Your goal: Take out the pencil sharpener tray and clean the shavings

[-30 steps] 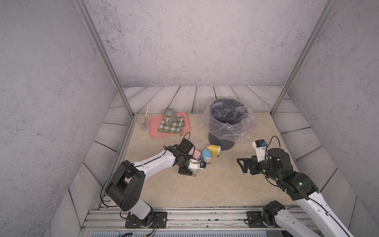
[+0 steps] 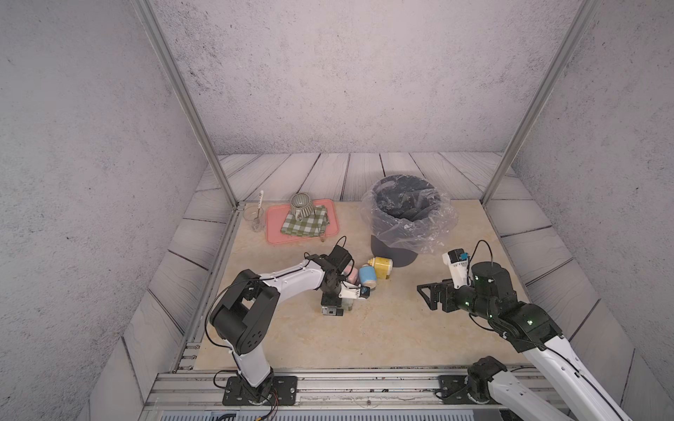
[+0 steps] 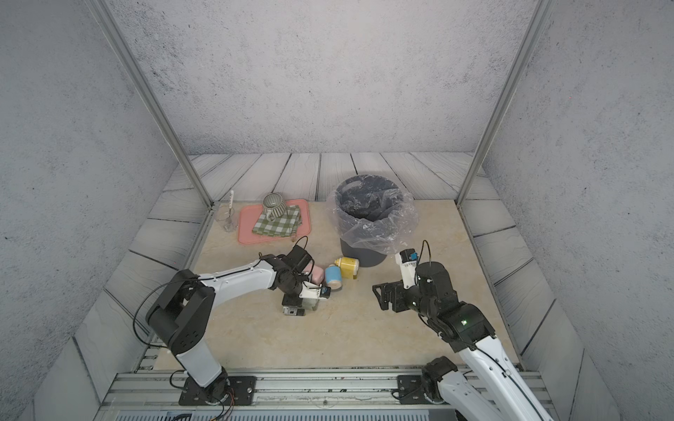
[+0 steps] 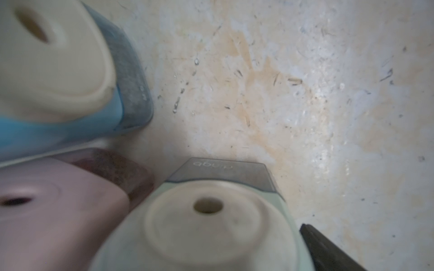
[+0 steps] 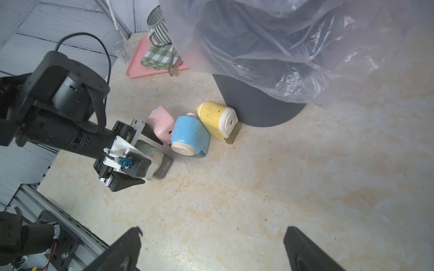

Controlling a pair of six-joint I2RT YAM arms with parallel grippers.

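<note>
A pale green sharpener (image 4: pixel 208 230) with a clear tray (image 4: pixel 217 168) sits on the table. My left gripper is lowered over it, open, with one dark finger (image 4: pixel 323 246) beside the body. A pink sharpener (image 5: pixel 160 122), a blue one (image 5: pixel 187 133) and a yellow one (image 5: pixel 214 117) stand beside it toward the bin. My right gripper is open above the right of the table, holding nothing. Shavings inside the green sharpener's tray cannot be made out.
A grey bin (image 2: pixel 389 249) with a plastic liner stands at the back right. A pink tray (image 2: pixel 277 235) with checked cloth and striped cup lies back left, beside a clear glass (image 2: pixel 256 223). The front right of the table is clear.
My left arm has shifted slightly right over the green sharpener, its elbow rising. My right arm has moved slightly left and forward since a second ago.
</note>
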